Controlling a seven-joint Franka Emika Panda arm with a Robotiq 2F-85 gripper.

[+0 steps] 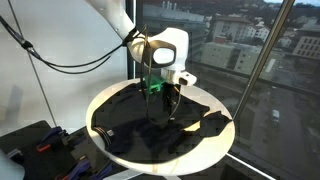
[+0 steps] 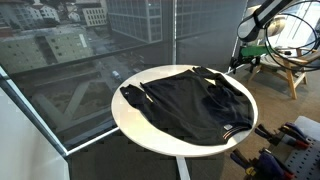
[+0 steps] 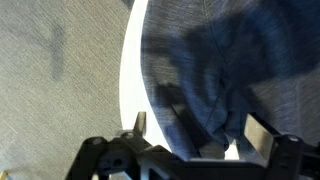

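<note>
A dark blue cloth, perhaps a garment [image 1: 150, 133], lies spread and rumpled over the round white table [image 1: 205, 152]. From the other side, the cloth [image 2: 185, 105] shows its uneven outline. My gripper is open above the cloth near the table's edge, with one finger [image 3: 140, 123] over the white rim and the other over the fabric. A raised fold of the cloth [image 3: 212, 105] shows between and ahead of the fingers; whether they touch it I cannot tell. In the first exterior view the gripper is dark against the cloth and hard to make out.
Grey carpet [image 3: 55, 80] lies beyond the table edge. A curved dark piece [image 2: 236, 130] sits close to the rim. Tall windows [image 1: 275, 90] stand behind the table. Bare white tabletop [image 2: 165, 73] shows around the cloth.
</note>
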